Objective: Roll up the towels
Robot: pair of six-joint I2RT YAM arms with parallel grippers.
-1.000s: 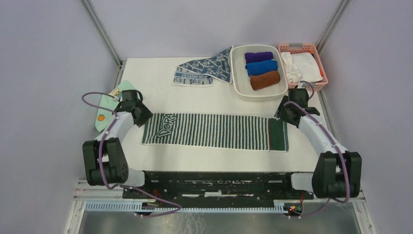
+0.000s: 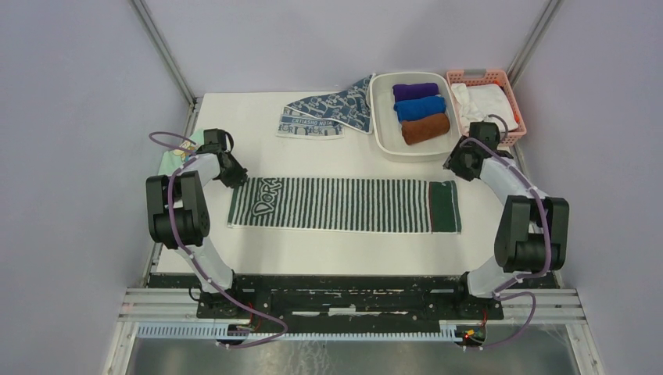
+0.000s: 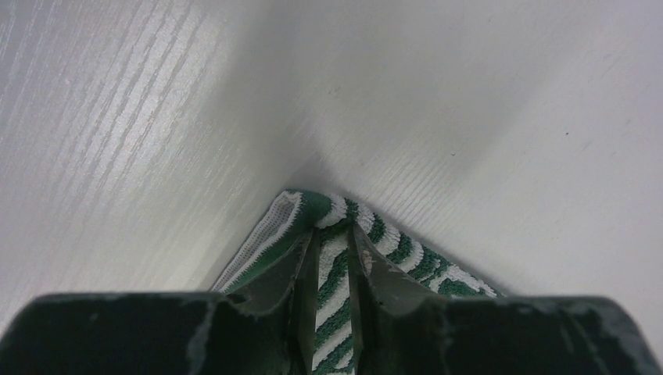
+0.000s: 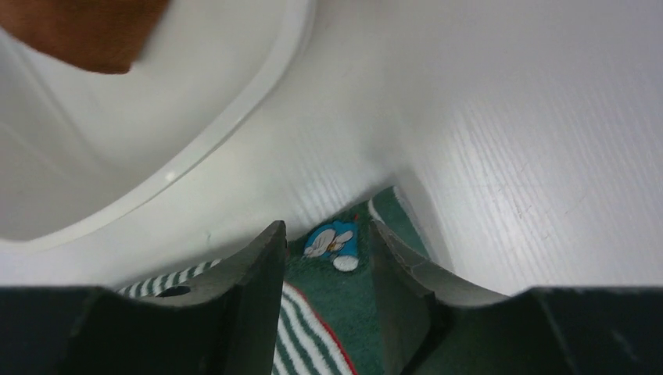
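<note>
A green and white striped towel point(image 2: 336, 205) lies spread flat along the front of the table, lettered at its left end and plain dark green at its right. At its back left corner my left gripper point(image 2: 241, 179) is shut on the edge; the left wrist view shows the cloth point(image 3: 318, 209) pinched up between the fingertips. My right gripper point(image 2: 448, 166) is just behind the back right corner. In the right wrist view its fingers point(image 4: 270, 250) stand apart above the green end point(image 4: 336, 273), and nothing is gripped.
A white bin point(image 2: 381, 129) at the back holds rolled purple, blue and brown towels. Right of it stands a pink basket point(image 2: 516, 109) with white cloths. A blue patterned towel point(image 2: 336, 107) lies at the back, just left of the bin. A green cloth point(image 2: 171, 162) is at the left edge.
My left gripper came down to the back left corner and took hold. The right gripper has moved backward; the towel's right end has shifted back slightly.
</note>
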